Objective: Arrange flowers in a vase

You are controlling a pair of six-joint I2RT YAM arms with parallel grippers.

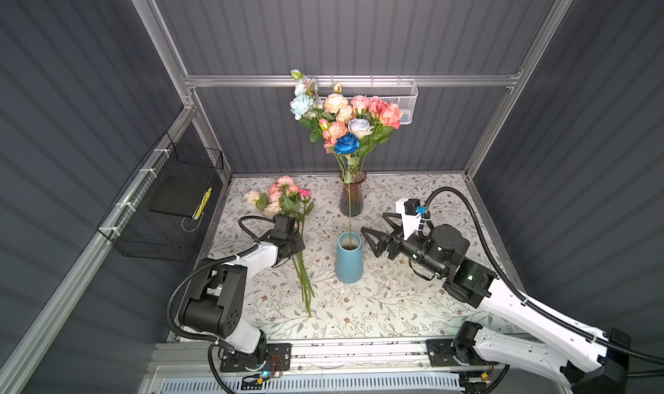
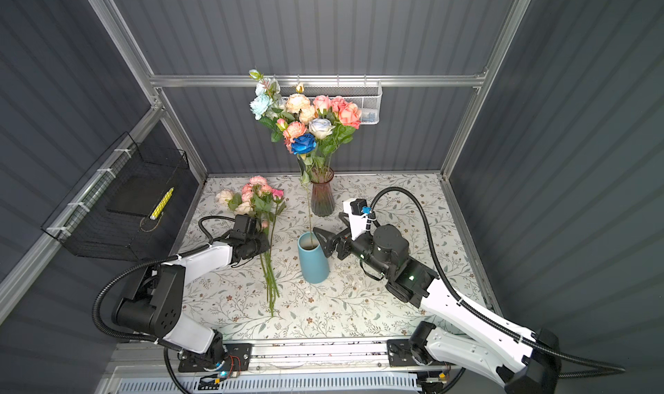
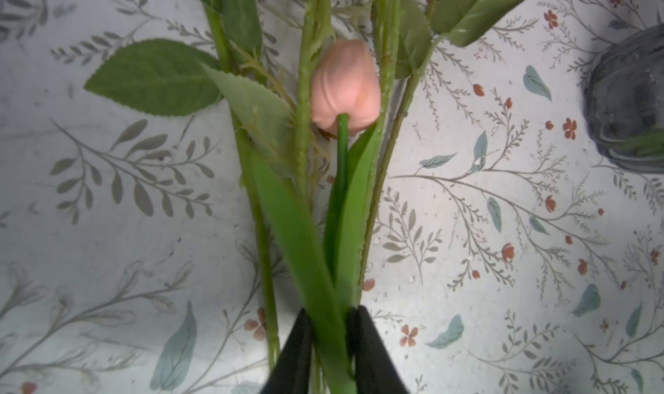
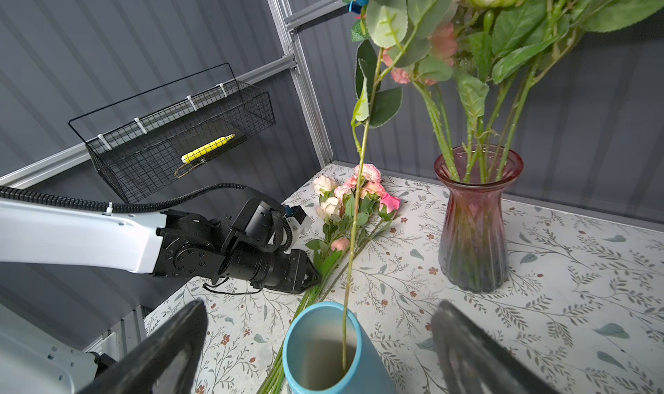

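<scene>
A light-blue vase (image 1: 349, 262) stands mid-table with a long rose stem inside, its blue bloom (image 1: 346, 143) high up. My left gripper is low over a pink tulip (image 3: 344, 83) lying among loose stems and roses (image 1: 283, 200), its fingertips at the tulip's green leaves; whether they close on them is unclear. My right gripper (image 1: 370, 236) stands open just right of the blue vase, nothing between its fingers. Behind it, a pink-grey glass vase (image 4: 473, 242) holds many flowers.
A black wire basket (image 1: 138, 228) hangs on the left wall, a white mesh basket (image 1: 408, 100) on the back rail. The table's right part (image 1: 463, 193) is mostly clear.
</scene>
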